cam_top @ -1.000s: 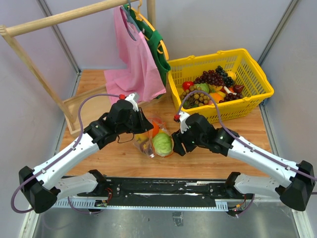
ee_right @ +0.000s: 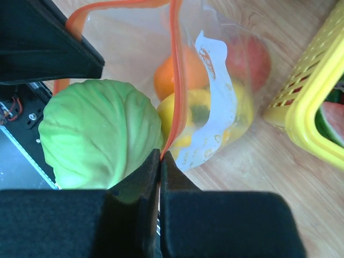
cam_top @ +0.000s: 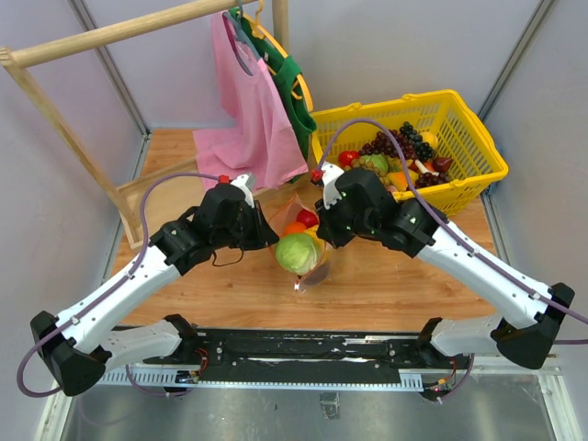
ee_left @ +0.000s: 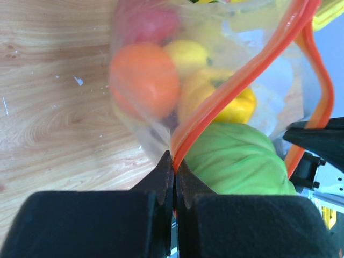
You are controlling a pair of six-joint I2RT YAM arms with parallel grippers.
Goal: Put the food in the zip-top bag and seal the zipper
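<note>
Between my two grippers hangs a clear zip top bag with an orange zipper rim, its mouth spread wide. A green cabbage bulges at the mouth, with an orange and a yellow pepper deeper inside. My left gripper is shut with the rim's edge pinched between its fingertips. On the opposite side my right gripper is shut on the other edge of the rim. A red item shows through the film at the bag's bottom.
At the back right stands a yellow basket full of fruit, close behind the bag. A wooden rack with a pink apron takes up the back left. Bare wooden table lies in front right.
My right gripper was open beside the bag and is now shut at its rim. The bag's mouth has been pulled wider. The left arm has barely moved.
</note>
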